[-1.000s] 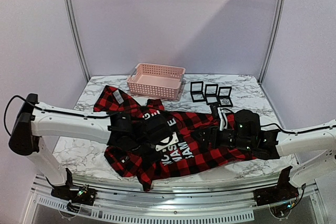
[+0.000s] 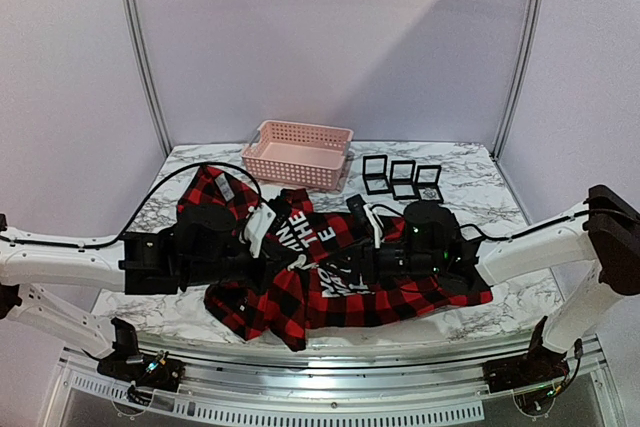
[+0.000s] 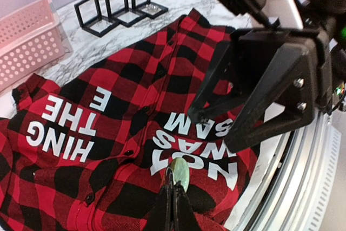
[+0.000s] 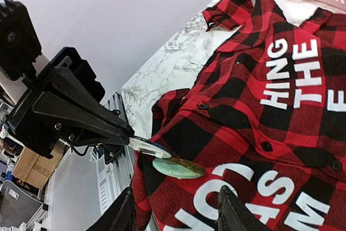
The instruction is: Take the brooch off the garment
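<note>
A red and black checked garment [image 3: 135, 79] with white lettering lies spread on the table. At the tips of my left gripper is the brooch [image 3: 181, 172], a small pale green, shiny piece, and the shut fingers appear to grip its edge. Seen from the right wrist, the brooch [image 4: 178, 168] sticks out from the left fingers over the garment [image 4: 238, 117], near the lettering. Whether its pin still runs through the cloth cannot be seen. My right gripper stands open with nothing between its fingers, facing the brooch from a short distance.
At the back stands an empty pink basket [image 2: 297, 154]. Right of it are three small black open frames [image 2: 402, 179]. Bare marble tabletop shows at the back right and along the front edge.
The left arm has drawn back to the left, its gripper rising slightly, and the cloth has shifted under it. My right gripper has come left toward the brooch.
</note>
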